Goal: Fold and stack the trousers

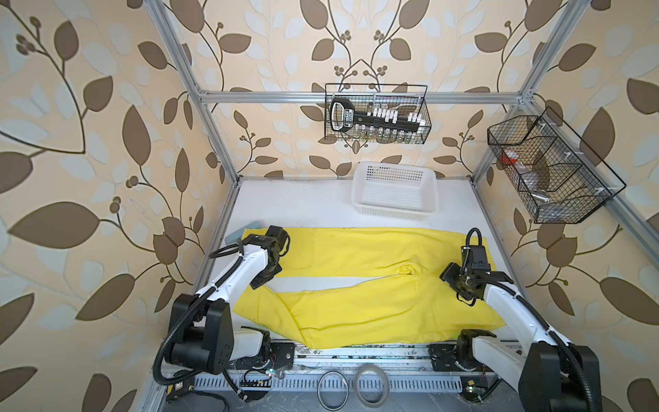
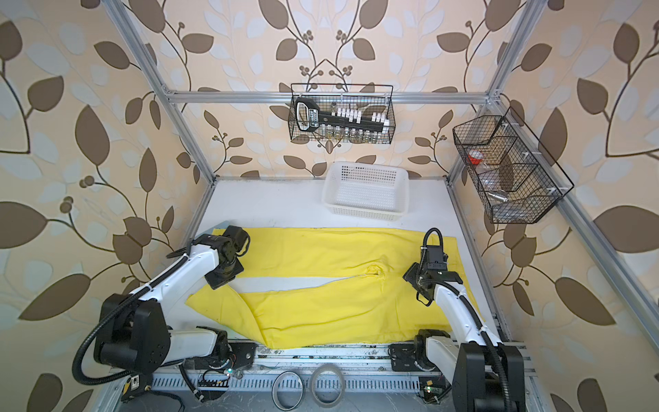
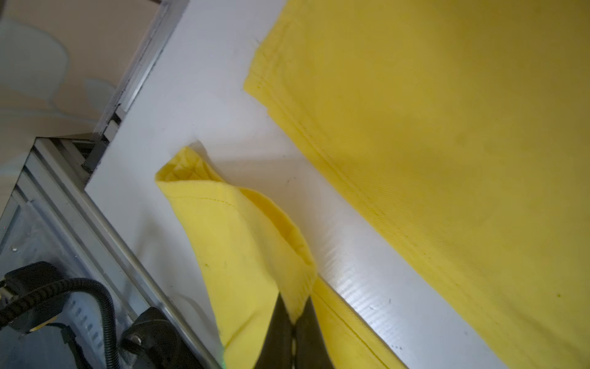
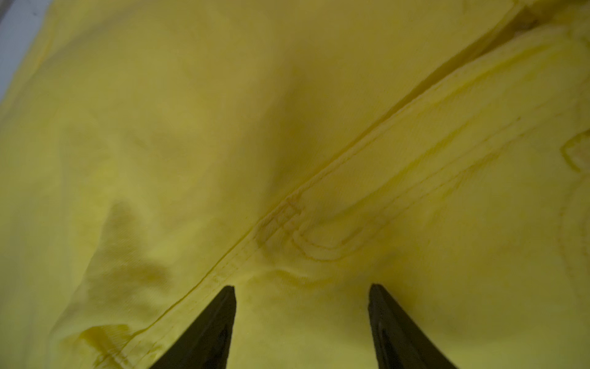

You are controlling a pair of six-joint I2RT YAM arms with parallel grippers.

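Yellow trousers (image 1: 384,316) lie spread across the white table, waist at the right and both legs stretching left. A strip of bare table separates the legs. In the left wrist view my left gripper is shut on the cuff of the near leg (image 3: 245,246); the pinched fabric rises a little and the cuff opening gapes. The far leg (image 3: 418,153) lies flat beyond it. Over the waist end, my right gripper stands open, its fingertips well apart above the fly seam, with no cloth seen gripped between them.
An empty white plastic basket (image 1: 394,209) stands at the back of the table. Bare table (image 1: 295,199) is free at the back left. Wire baskets (image 1: 377,130) hang on the back wall and the right side. A bluish item (image 1: 240,233) partly shows behind the left gripper.
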